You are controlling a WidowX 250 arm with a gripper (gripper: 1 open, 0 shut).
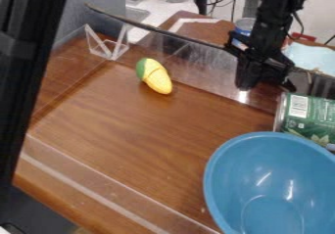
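The black arm comes down from the top right to my gripper [246, 73], which hangs at the back right of the wooden table, by the clear plastic barrier, above and left of the green can. It looks shut, with nothing visible between its dark fingers, though they are hard to make out. A yellow corn toy [155, 76] with a green end lies on the table left of my gripper. A large blue bowl [269, 187] sits at the front right, and a green can [309, 118] lies behind it at the right edge.
Clear plastic walls border the table [124, 140] at the back and front left. A near part of my black arm fills the left edge of the view. The middle of the table is clear. Other items, including a light blue object [309, 57], stand behind the barrier.
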